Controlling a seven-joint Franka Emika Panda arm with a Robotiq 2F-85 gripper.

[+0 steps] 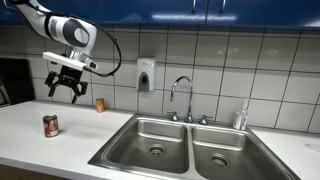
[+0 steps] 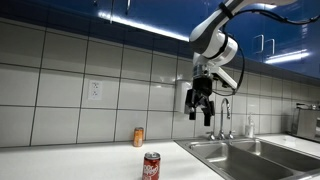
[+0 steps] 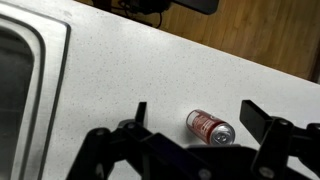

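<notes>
High over the white counter (image 1: 60, 146), my gripper (image 1: 64, 93) points down with its fingers spread and nothing between them. In the wrist view the two fingertips (image 3: 256, 114) stand wide apart. A red soda can (image 1: 50, 126) is upright on the counter, below the gripper and slightly left of it in the first exterior view. From the wrist the same can (image 3: 211, 127) shows between the fingers, nearer the right one, clearly below and apart from them. An orange can (image 1: 100, 104) stands at the back by the tiled wall.
A double steel sink (image 1: 190, 149) with a tall faucet (image 1: 182, 92) is set into the counter on the right. A soap dispenser (image 1: 146, 74) hangs on the wall, and a bottle (image 1: 241, 116) stands behind the sink. Around the red can the counter is clear.
</notes>
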